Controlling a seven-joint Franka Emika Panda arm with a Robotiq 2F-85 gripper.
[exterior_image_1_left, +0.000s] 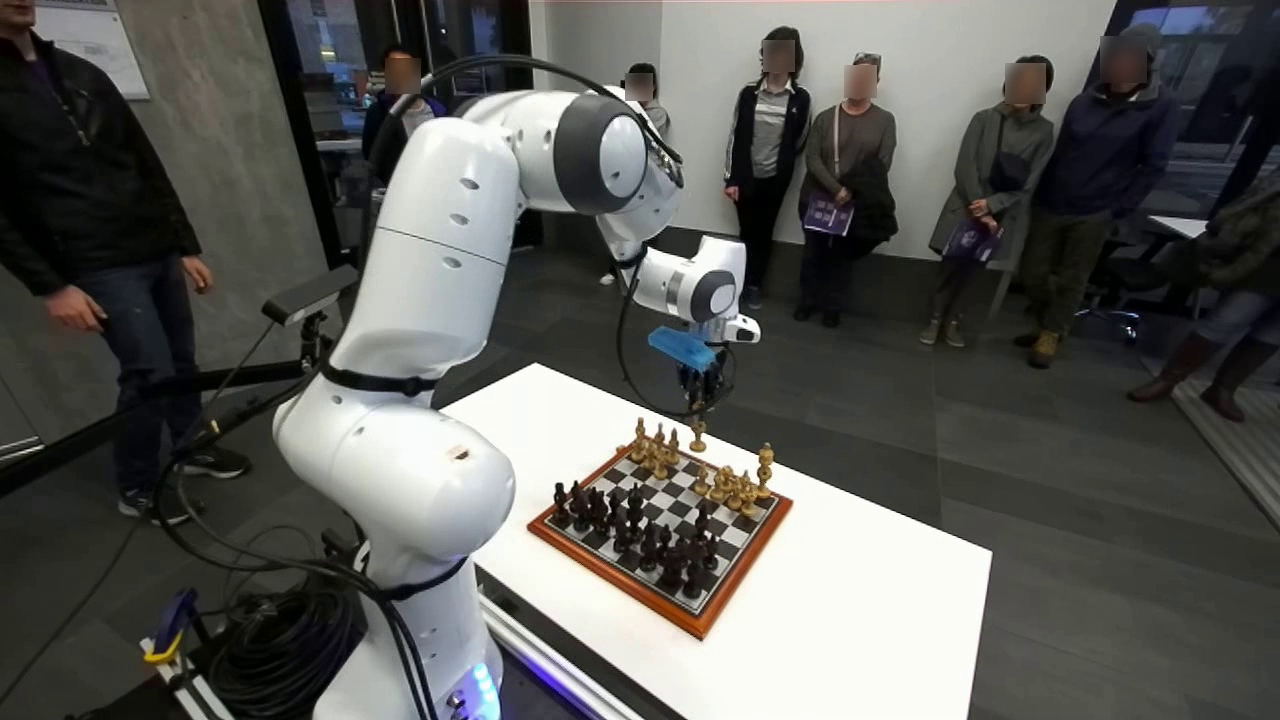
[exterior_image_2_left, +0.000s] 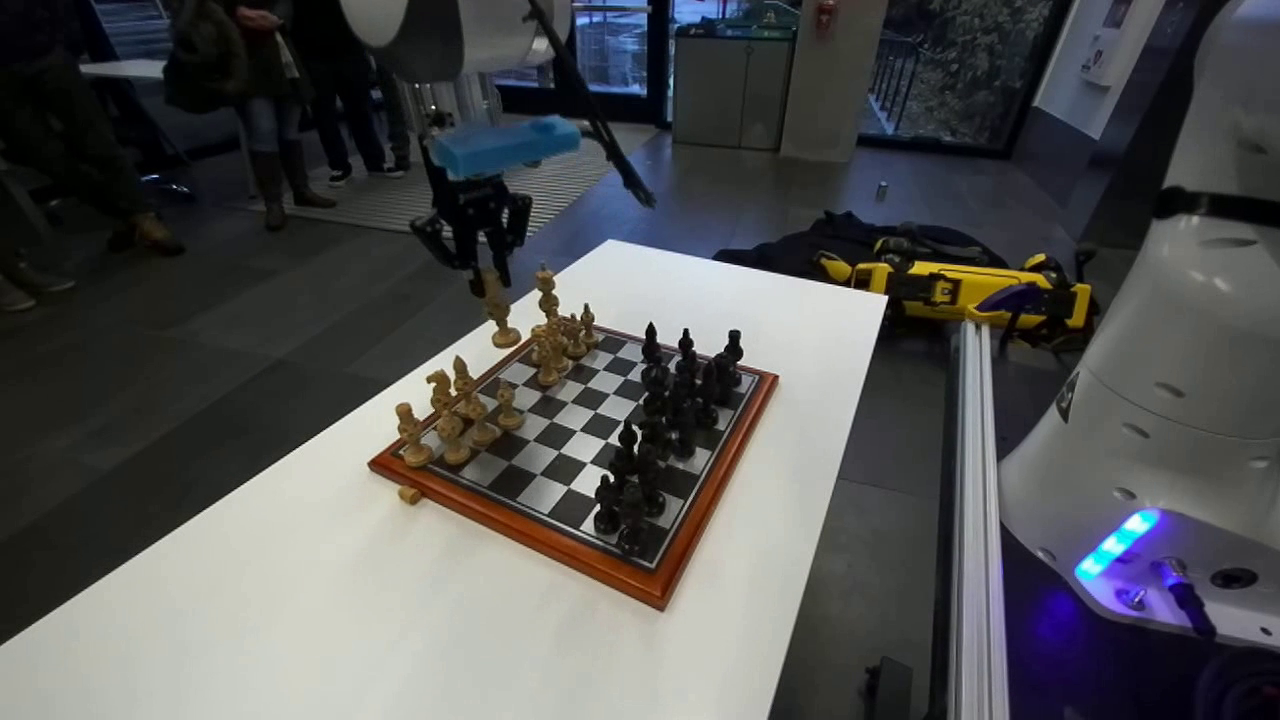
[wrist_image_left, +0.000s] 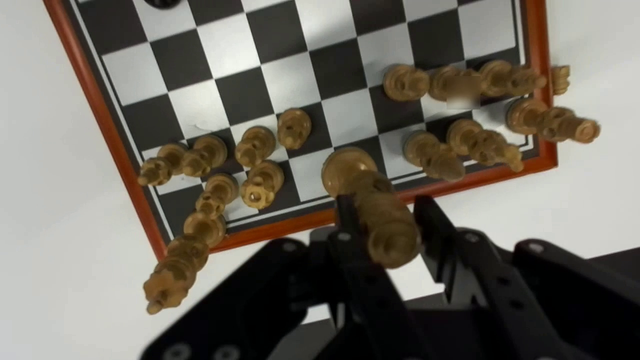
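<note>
My gripper is shut on a tall tan chess piece, gripping it near its top. The piece hangs upright above the tan side's edge of the chessboard. In the wrist view the held piece sits between the dark fingers, its base over the border squares. Other tan pieces stand in two groups on either side of it, among them a knight and a tall piece. Dark pieces crowd the opposite side, nearest the arm's base.
A small tan bit lies on the white table just outside the board's wooden rim. Bare tabletop surrounds the board. Neighbouring tan pieces stand close to the held one. People watch from the far wall.
</note>
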